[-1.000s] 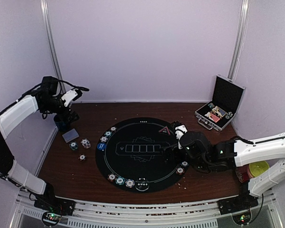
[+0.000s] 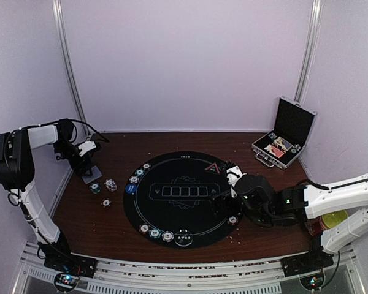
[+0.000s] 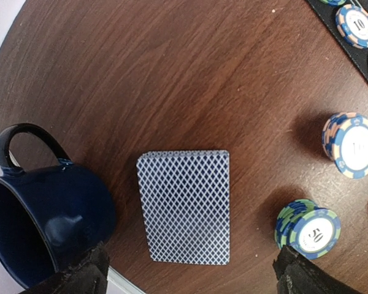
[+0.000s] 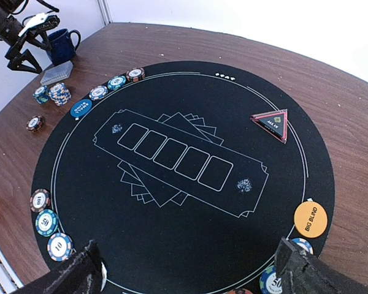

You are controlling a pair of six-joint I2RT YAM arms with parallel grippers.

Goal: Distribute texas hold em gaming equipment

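My left gripper (image 2: 83,164) is open over a stack of blue-backed cards (image 3: 183,207) beside a navy mug (image 3: 67,214) at the table's left. Right of the cards stand stacks of 50 chips (image 3: 306,226) and 10 chips (image 3: 351,145). The black poker mat (image 2: 178,226) carries chips along its rim, a blue Small Blind disc (image 4: 81,108), a yellow Big Blind disc (image 4: 310,218) and an All In triangle (image 4: 270,125). My right gripper (image 2: 218,202) hangs open over the mat's right part, holding nothing.
An open silver case (image 2: 264,157) with cards and chips sits at the back right. A round yellow-topped container (image 2: 335,218) is at the right edge, partly behind my right arm. The back of the table is mostly clear.
My left gripper has moved lower and toward the front-left, over the cards and mug. My right arm has shifted only slightly.
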